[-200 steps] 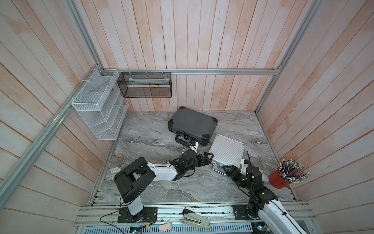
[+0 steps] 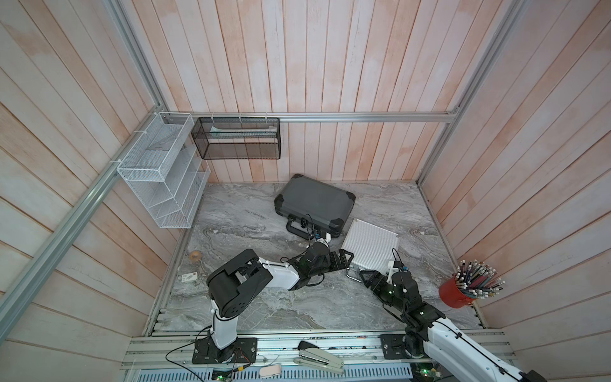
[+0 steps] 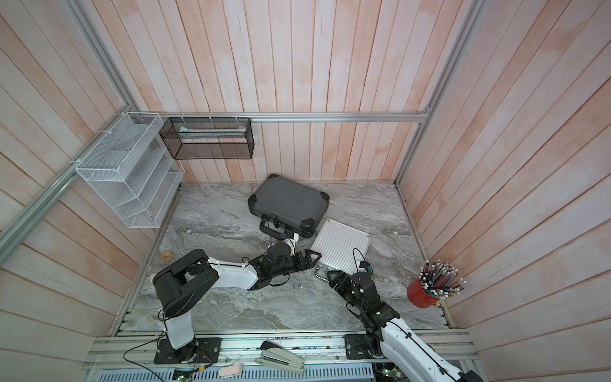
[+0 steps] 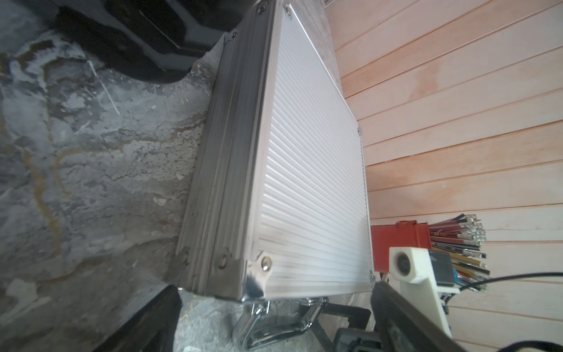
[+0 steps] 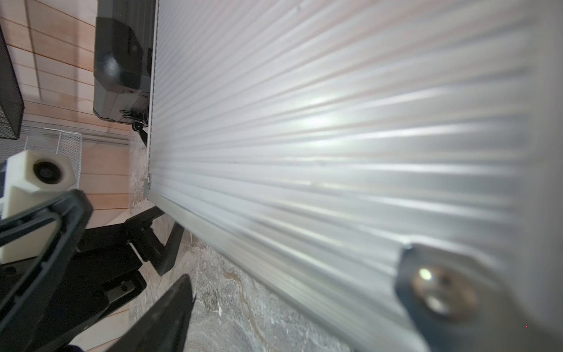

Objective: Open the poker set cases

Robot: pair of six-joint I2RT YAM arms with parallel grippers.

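Observation:
The silver ribbed aluminium case [image 2: 372, 242] lies closed on the marble table, its handle [image 4: 275, 334] toward the front. The larger dark grey case [image 2: 315, 200] lies closed behind it to the left. My left gripper [image 2: 340, 258] is open at the silver case's front left corner, nothing between its fingers; the left wrist view shows them low beside that corner. My right gripper [image 2: 369, 277] is at the case's front near the handle and latch area; whether its fingers hold anything is hidden. In the right wrist view the ribbed lid fills most of the frame, very close.
A red cup [image 2: 455, 293] of pencils stands at the front right. White wire shelves [image 2: 162, 184] hang at the left and a black mesh basket [image 2: 235, 146] on the back rail. The table's left part is mostly clear.
My left arm has moved right, bringing its gripper slightly closer to the silver case's corner. My right gripper has shifted slightly left. Both cases are unmoved.

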